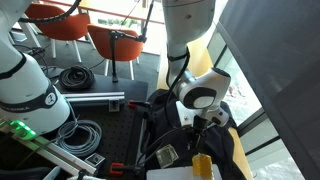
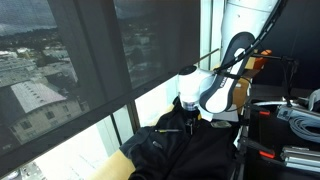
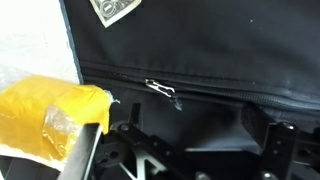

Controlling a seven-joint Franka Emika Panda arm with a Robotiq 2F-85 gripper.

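Note:
A black fabric bag or garment (image 2: 185,155) lies spread on the table. Across it runs a zipper, whose metal pull (image 3: 160,90) shows in the wrist view. Just beyond the pull, my gripper stands open over the cloth, its fingers (image 3: 268,128) wide apart with nothing visible between them. How high the fingertips are above the fabric is hard to tell. In exterior view 1 the fingers are dark against the dark cloth.
Beside the cloth, a yellow object (image 1: 203,166) rests on a white surface (image 1: 168,174). A small printed, banknote-like piece (image 3: 114,8) lies on the black fabric. Coiled cable (image 1: 78,137) sits away on the left, and a window wall (image 2: 55,90) borders the other side.

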